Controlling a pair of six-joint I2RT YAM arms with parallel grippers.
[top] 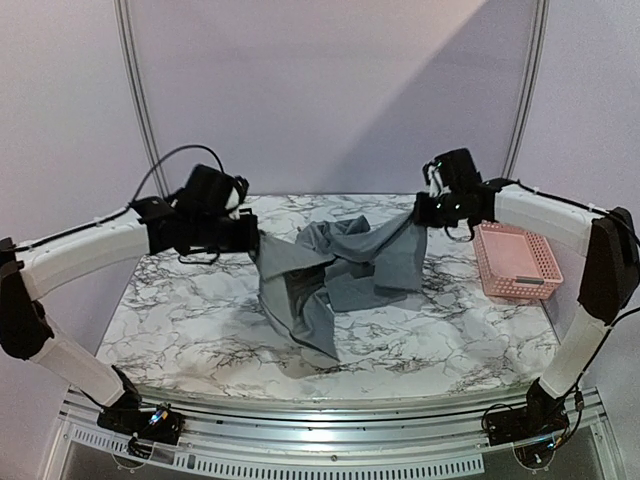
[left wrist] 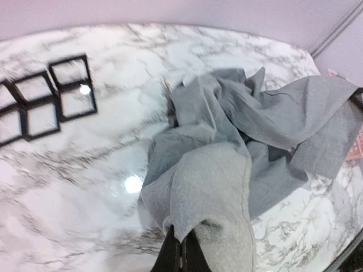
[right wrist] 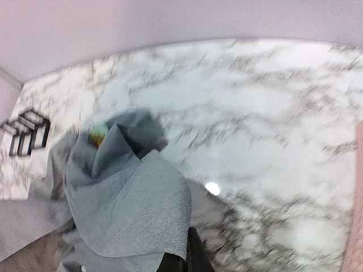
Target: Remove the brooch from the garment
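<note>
The grey garment (top: 345, 265) is stretched between both arms, its two near edges lifted and its middle bunched on the marble table. My left gripper is shut on a fold of it, with cloth hanging below. On the other side my right gripper is shut on another edge of the cloth, raised above the table. In the right wrist view a small blurred yellow-green thing (right wrist: 97, 135) shows among the far folds; whether it is the brooch I cannot tell.
A pink basket (top: 560, 262) stands at the right behind the right arm. Black square frames (left wrist: 42, 102) lie on the table at the far left. Bare marble (top: 430, 350) spreads in front of the garment.
</note>
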